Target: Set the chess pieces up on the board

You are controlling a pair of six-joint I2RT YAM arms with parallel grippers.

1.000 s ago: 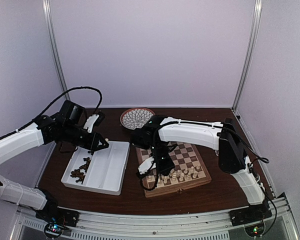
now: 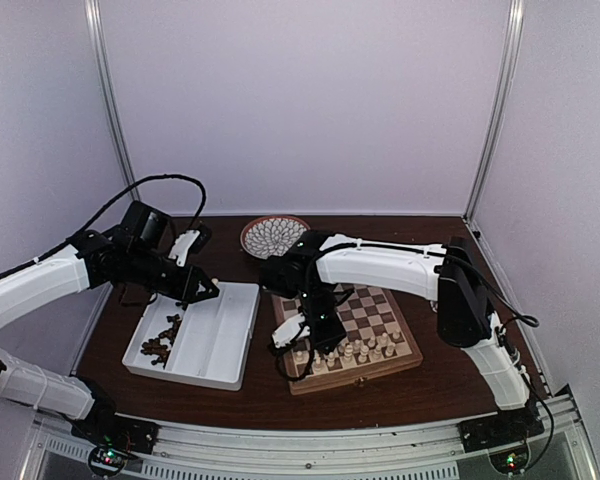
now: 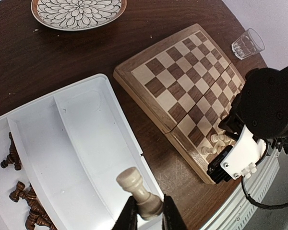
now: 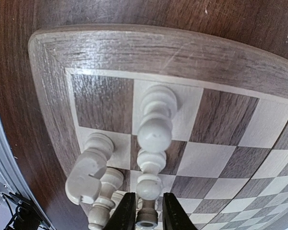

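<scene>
In the left wrist view, my left gripper is shut on a cream chess piece (image 3: 138, 189), held above the white tray (image 3: 98, 96). The chessboard (image 4: 221, 120) carries cream pieces along its near side. In the right wrist view, a pawn-like piece (image 4: 157, 120) stands on a light square by the border, with another cream piece (image 4: 149, 179) behind it. My right gripper is low over the board, its fingers (image 4: 172, 211) part open around a shaded piece (image 4: 147, 218); a narrow gap shows on the right. A taller notched piece (image 4: 89, 170) stands to the left.
Several dark brown pieces (image 3: 31, 206) lie in the tray's left compartment. A patterned bowl (image 2: 274, 236) sits at the back, and a clear glass (image 3: 248, 44) stands beyond the board. My right arm (image 2: 380, 268) reaches across the board.
Both arms stay almost where they were. The right gripper has shifted very slightly over the board; the pieces look unmoved.
</scene>
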